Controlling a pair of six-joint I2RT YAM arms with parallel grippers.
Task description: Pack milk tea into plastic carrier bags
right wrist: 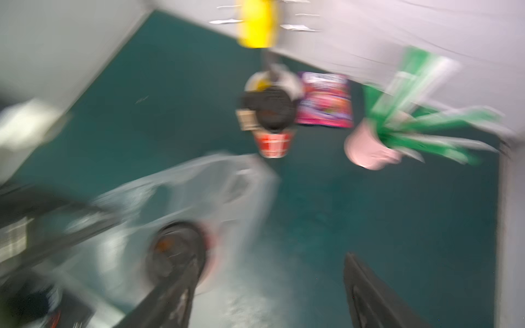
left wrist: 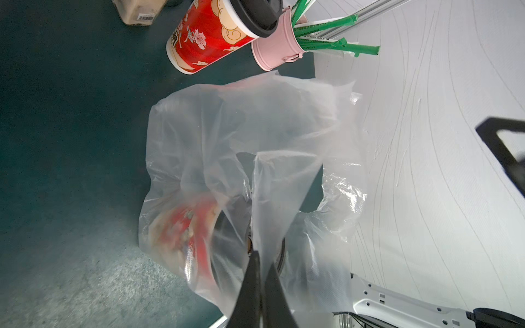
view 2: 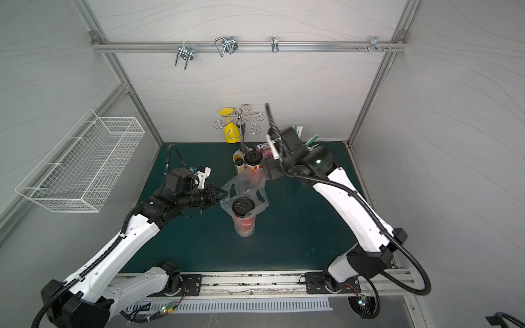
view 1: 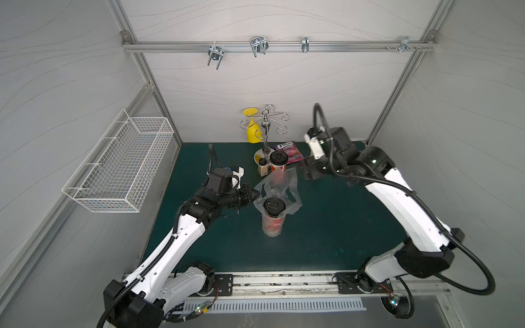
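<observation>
A translucent plastic carrier bag (view 1: 294, 198) stands mid-table with its mouth spread. A red milk tea cup is inside it, its black lid (view 1: 274, 206) showing through the opening. My left gripper is shut on the film of the bag's left handle side. A second red cup (left wrist: 205, 35) with a black lid stands on the table behind the bag. Raised to the right of the bag, my right gripper is open. Nothing lies between its fingers, and its wrist view is blurred.
A pink pot (right wrist: 365, 146) of green and white straws stands at the back right. Beside the rear cup are a metal stand (view 1: 266, 131), a small beige box (view 1: 262, 166) and a pink packet (right wrist: 326, 104). The right side of the table is otherwise clear.
</observation>
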